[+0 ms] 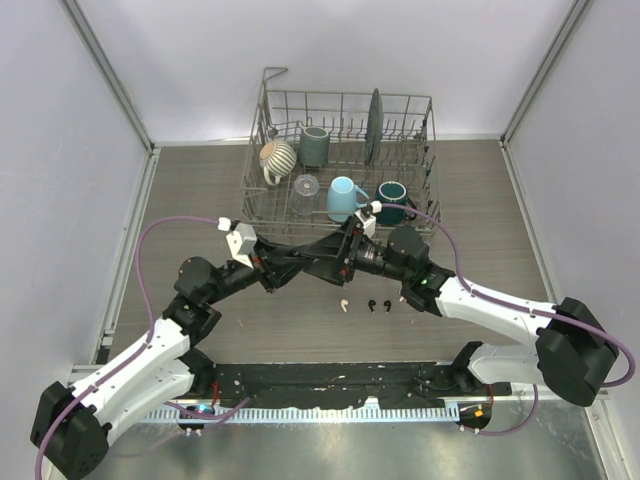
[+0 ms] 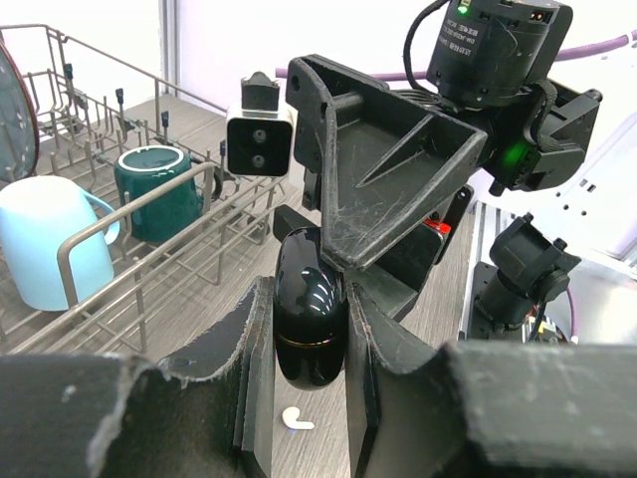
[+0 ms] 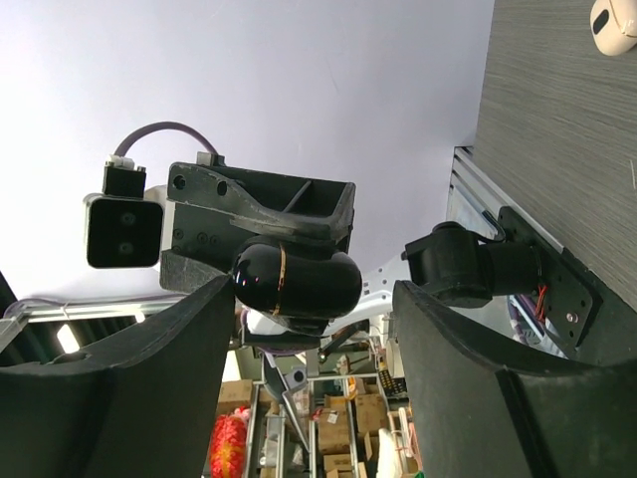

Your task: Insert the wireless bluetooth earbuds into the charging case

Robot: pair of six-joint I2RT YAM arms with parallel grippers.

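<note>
A glossy black charging case (image 2: 311,309) with a gold seam stands upright between the fingers of my left gripper (image 1: 284,264), which is shut on it above the table. From the right side my right gripper comes up to the case; its fingers are apart, and the case shows across the gap in the right wrist view. Whether they touch it I cannot tell. Black earbuds (image 1: 379,305) lie on the table, with a white earbud (image 1: 344,305) to their left and another white earbud (image 1: 402,298) to their right, partly hidden by the right arm.
Behind the grippers stands a wire dish rack (image 1: 290,225) with a light blue mug (image 1: 342,198), a dark green mug (image 1: 392,195), other cups and a plate (image 1: 374,125). The right gripper is close to the rack's front. Table room is free at the front left.
</note>
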